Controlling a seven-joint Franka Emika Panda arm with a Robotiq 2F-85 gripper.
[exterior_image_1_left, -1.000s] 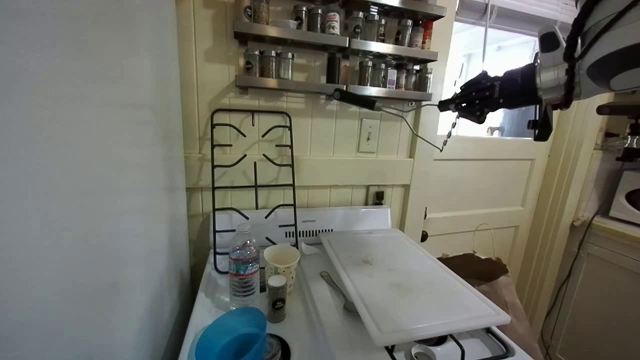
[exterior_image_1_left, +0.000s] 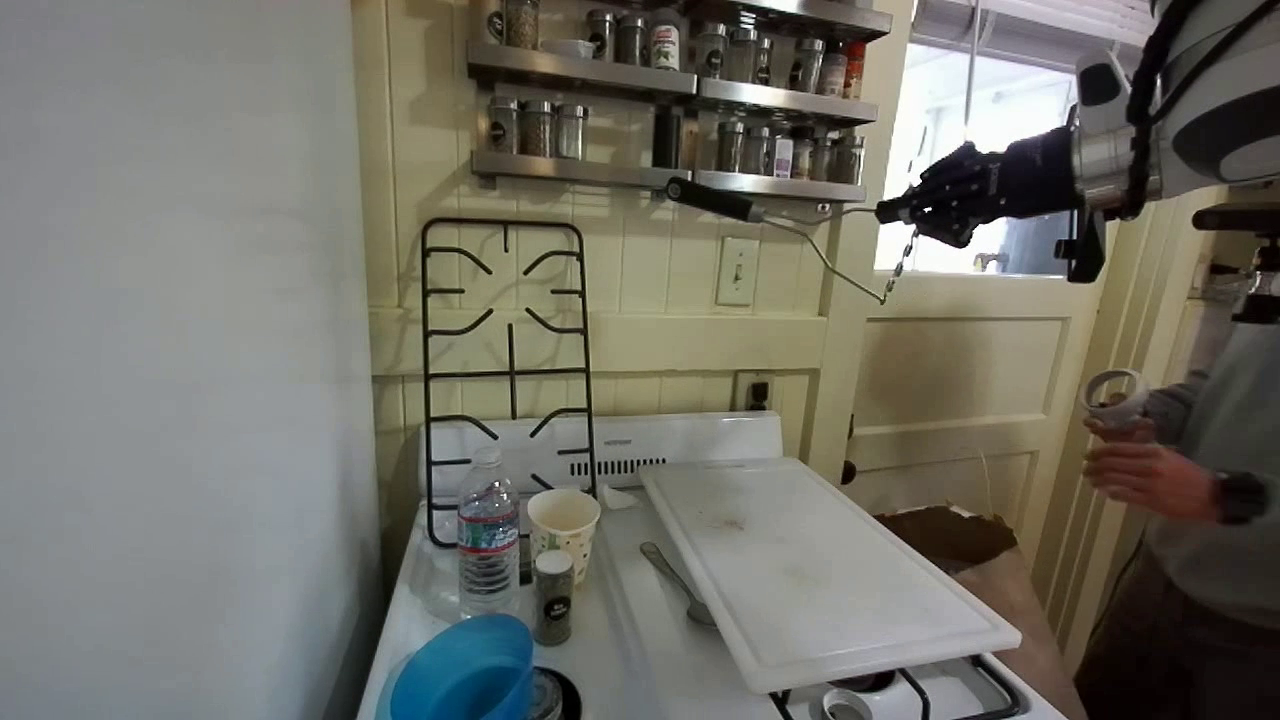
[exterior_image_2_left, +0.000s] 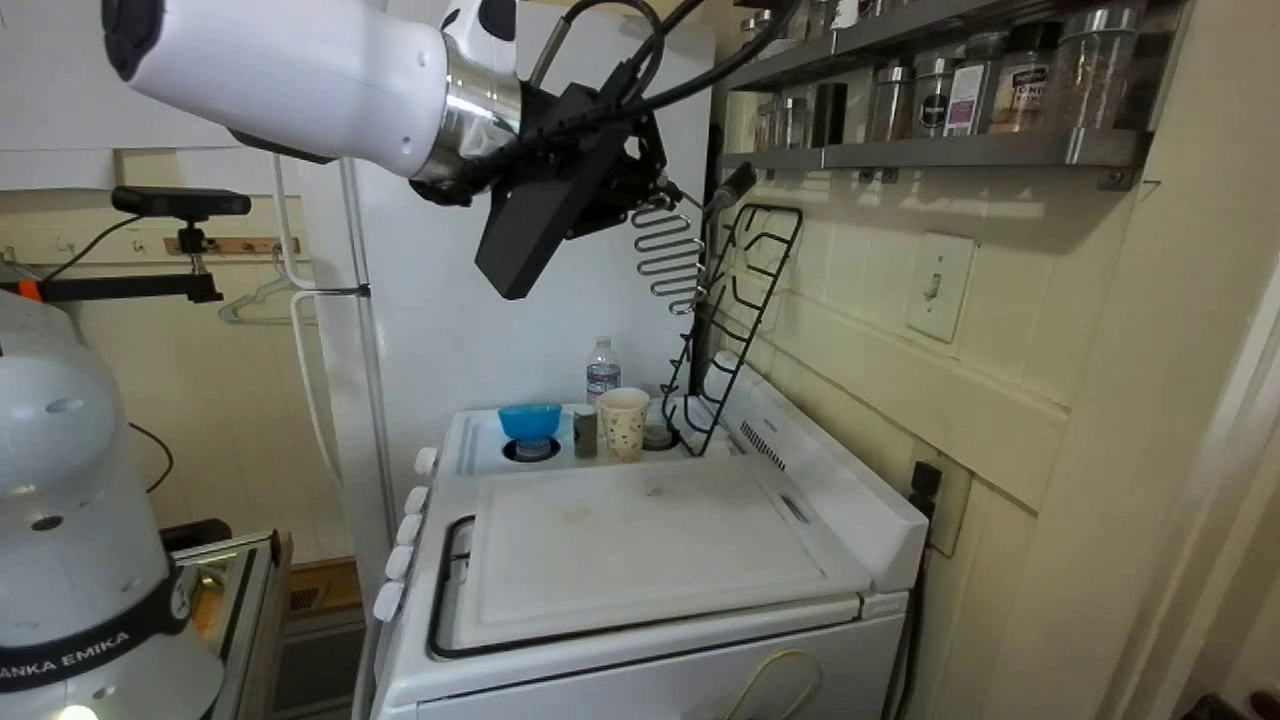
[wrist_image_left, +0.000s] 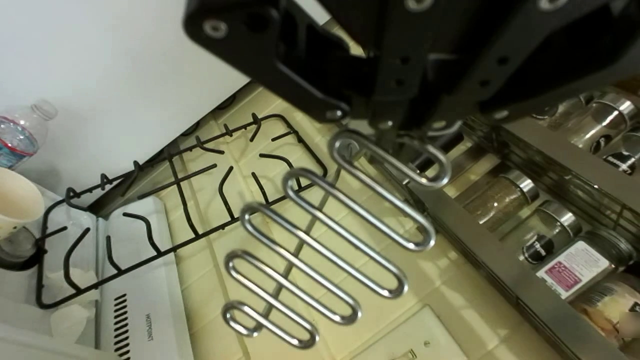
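A potato masher with a black handle (exterior_image_1_left: 714, 199) and a zigzag wire head (wrist_image_left: 312, 252) is held high above the stove. My gripper (exterior_image_1_left: 890, 214) is shut on its metal wire, on the right side of exterior view 1. The handle points left, toward the spice shelves. In exterior view 2 the wire head (exterior_image_2_left: 669, 258) hangs just below the gripper (exterior_image_2_left: 667, 192). The wrist view shows the head right under the fingers, though the exact contact is dark and hard to make out.
A white cutting board (exterior_image_1_left: 828, 564) covers part of the stove. Beside it lie a spoon (exterior_image_1_left: 679, 586), a paper cup (exterior_image_1_left: 564, 524), a bottle (exterior_image_1_left: 488, 540), a spice jar (exterior_image_1_left: 553, 598) and a blue bowl (exterior_image_1_left: 468, 672). A black grate (exterior_image_1_left: 509, 373) leans against the wall; shelves (exterior_image_1_left: 780, 102) hang close by.
A person holding a white VR controller has come into exterior view 1 at the right. My arm, the gripper and the masher have not visibly moved.
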